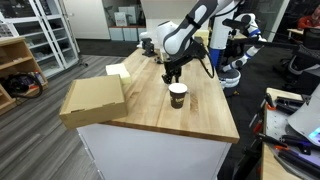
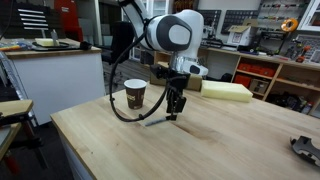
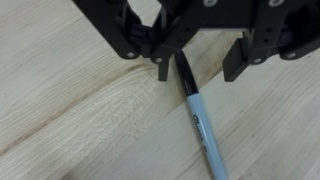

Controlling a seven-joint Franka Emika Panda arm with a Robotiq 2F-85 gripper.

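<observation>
A marker with a black cap and a grey body (image 3: 203, 130) lies on the wooden table (image 3: 95, 125). Its cap end reaches between the fingers of my gripper, close beside the left finger and with a clear gap to the right one. The fingers are apart. In the second exterior view my gripper (image 2: 172, 112) is low over the tabletop, right at the marker (image 2: 158, 121). From the first exterior view, my gripper (image 1: 170, 80) is small behind the cup, and the marker is hard to make out.
A dark paper cup (image 2: 135, 94) stands upright near the arm. A pale yellow block (image 2: 225, 91) lies farther back. A closed cardboard box (image 1: 93, 100) occupies one side of the table. Bare wood lies in the foreground of the second exterior view (image 2: 190, 155).
</observation>
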